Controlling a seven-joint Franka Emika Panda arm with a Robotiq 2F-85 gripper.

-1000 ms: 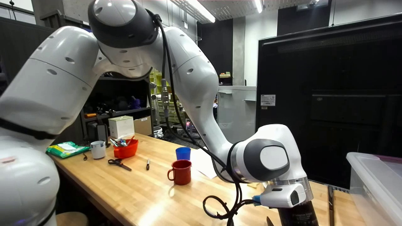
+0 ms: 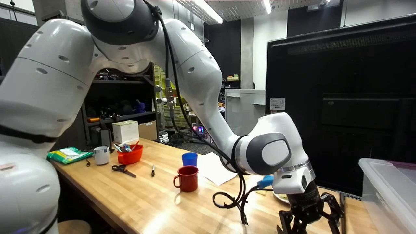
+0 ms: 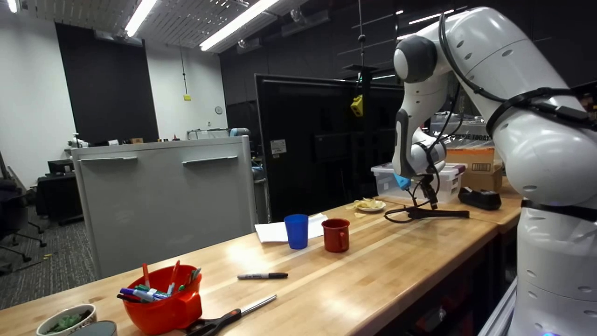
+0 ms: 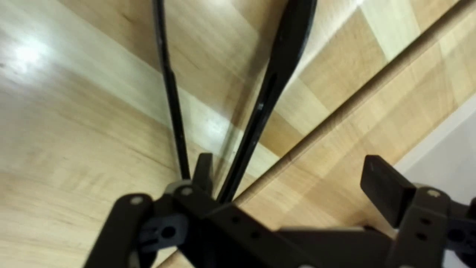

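My gripper is open over the wooden table, its two black fingers wide apart with nothing held between them. In the wrist view, black tongs (image 4: 279, 67) with two long arms lie on the table. Their lower ends pass behind the left finger (image 4: 203, 172), so I cannot tell whether it touches them. From the second exterior view, the tongs (image 3: 445, 213) lie flat beneath the gripper (image 3: 431, 202) near the table's right end. The first exterior view cuts off the gripper's fingertips at the bottom edge.
A clear plastic bin (image 2: 390, 191) stands close on the far side. A plate of chips (image 3: 370, 206), a red mug (image 3: 336, 235) and a blue cup (image 3: 297, 231) stand along the table. Farther off are a marker (image 3: 263, 275), scissors (image 3: 229, 318) and a red pen holder (image 3: 168, 311).
The arm has risen and shifted slightly left in the first exterior view. My gripper's black fingers, below the frame before, now show there. The mug and cup have stayed put.
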